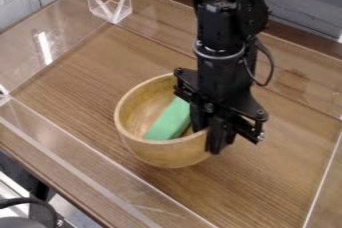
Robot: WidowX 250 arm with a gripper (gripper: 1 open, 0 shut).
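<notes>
A wooden bowl [151, 149] sits on the wooden table, with a green object [168, 121] lying inside it. The black arm comes down from the top, and its gripper [218, 129] is shut on the bowl's right rim. The gripper body hides part of that side of the bowl, and the fingertips are hard to make out against it.
A clear plastic container [110, 2] stands at the back left. The table [80, 92] has bare room to the left, front and right of the bowl. A dark gap shows past the table's edge at the lower left.
</notes>
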